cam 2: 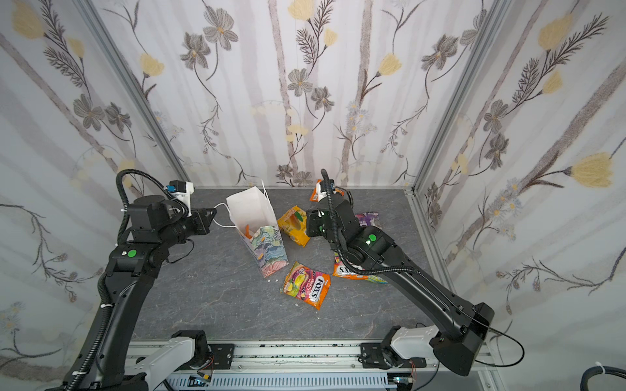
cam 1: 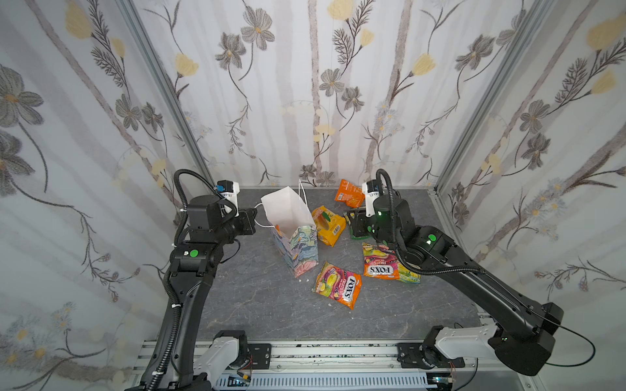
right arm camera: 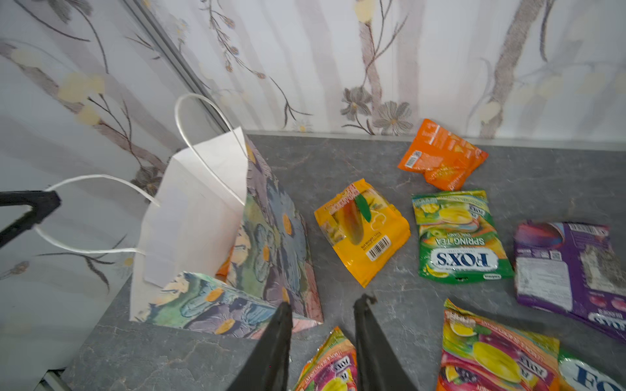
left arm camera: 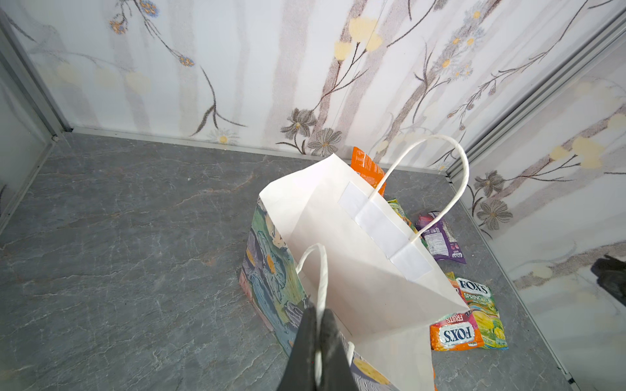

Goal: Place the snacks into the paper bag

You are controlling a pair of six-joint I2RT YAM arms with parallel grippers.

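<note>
The paper bag [cam 1: 296, 244], patterned outside and white inside, stands tilted with its mouth open; something orange [right arm camera: 223, 266] shows inside. My left gripper is shut on one white cord handle [left arm camera: 322, 273] of the bag. The right gripper is over the table to the right of the bag, fingers apart and nothing between them. On the table lie a yellow packet [right arm camera: 366, 229] beside the bag, an orange packet [right arm camera: 442, 155] at the back, a green Fox's packet [right arm camera: 459, 238], a purple packet [right arm camera: 570, 270], and a Fox's fruits packet [cam 1: 337, 285] in front.
At the right, another Fox's fruits packet [cam 1: 380, 264] partly overlaps a green-yellow one [right arm camera: 587, 376]. The second bag handle [left arm camera: 456, 189] arches above the mouth. Bare tabletop [left arm camera: 130, 260] lies left of the bag; the patterned wall [cam 1: 339, 130] closes the back.
</note>
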